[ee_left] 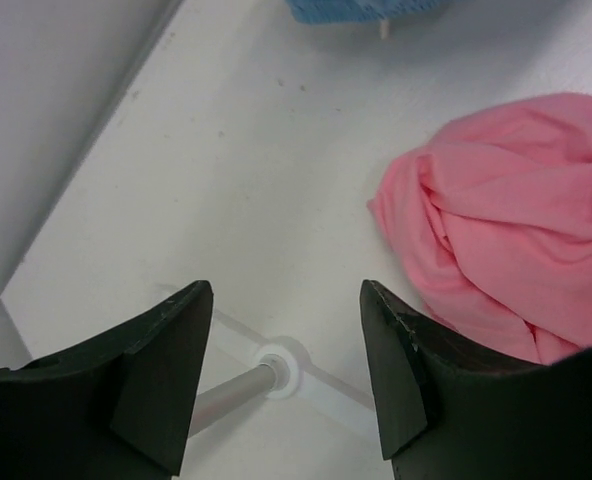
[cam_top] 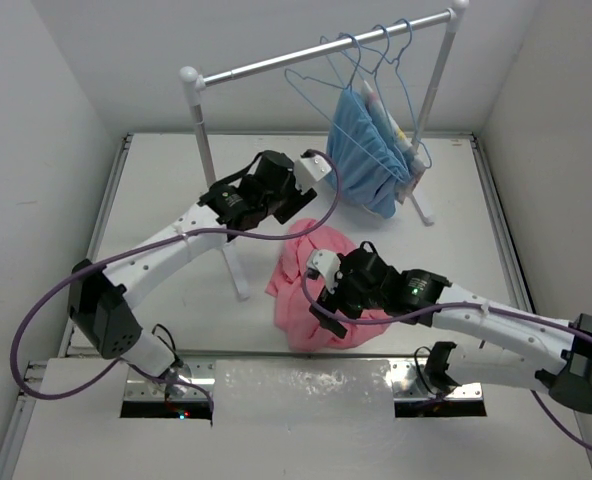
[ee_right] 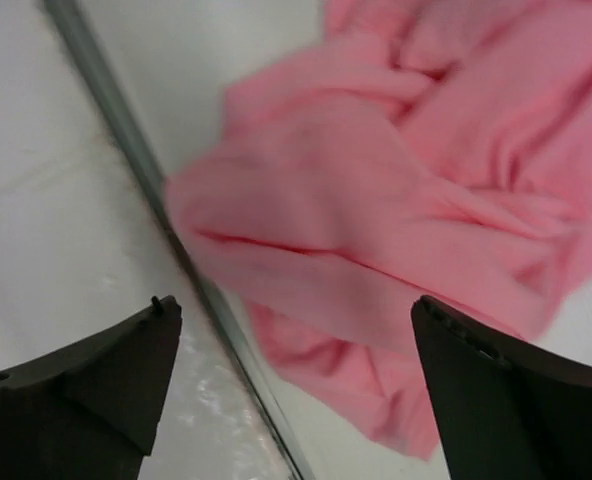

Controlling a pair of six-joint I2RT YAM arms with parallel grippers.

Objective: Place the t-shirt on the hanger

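Note:
The pink t-shirt lies crumpled on the white board, also seen in the left wrist view and the right wrist view. My left gripper is raised above and left of the shirt, open, nothing between its fingers. My right gripper hovers low over the shirt's near part, open. Blue hangers hang on the metal rail at the back.
A blue garment and a light patterned one hang at the right of the rack. The rack's foot stands left of the shirt. The board's front edge runs beside the shirt.

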